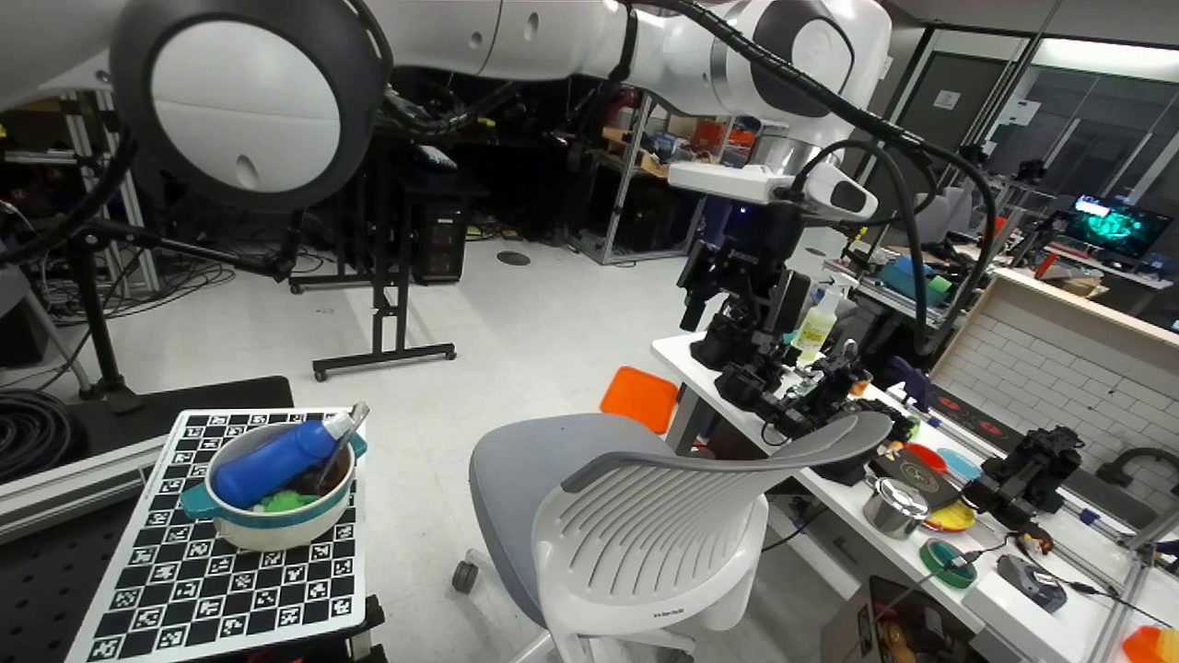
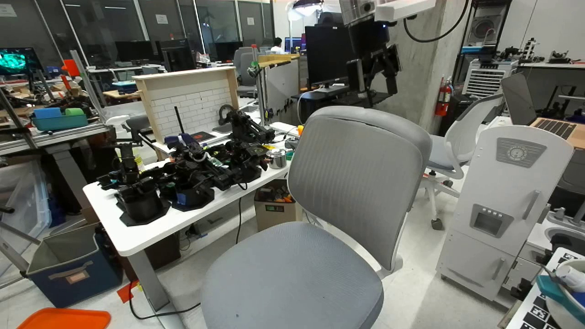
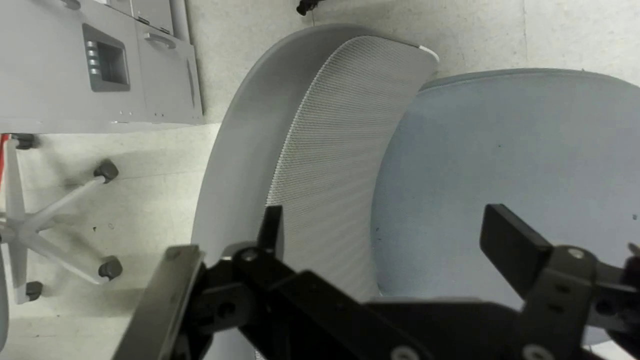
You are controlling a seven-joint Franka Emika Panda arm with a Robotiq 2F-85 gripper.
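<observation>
My gripper point(image 1: 741, 304) hangs in the air, pointing down, its black fingers spread wide. In the wrist view, the gripper is open with nothing between the fingers. Below it in that view lie the grey chair's mesh backrest point(image 3: 330, 162) and its blue-grey seat point(image 3: 510, 150). Exterior view 2 has the gripper point(image 2: 375, 85) above the top of the chair back point(image 2: 356, 159), with a gap visible between them. A white and teal pot point(image 1: 282, 529) holds a blue bottle point(image 1: 271, 462) and a green item; its other contents are partly hidden.
The pot stands on a checkered marker board point(image 1: 166, 575). Black robot arms and cookware crowd a long white table point(image 2: 131, 233). A grey toy kitchen unit point(image 2: 493, 181) stands beyond the chair, near a second chair point(image 2: 466, 131). The grey chair stands between board and table.
</observation>
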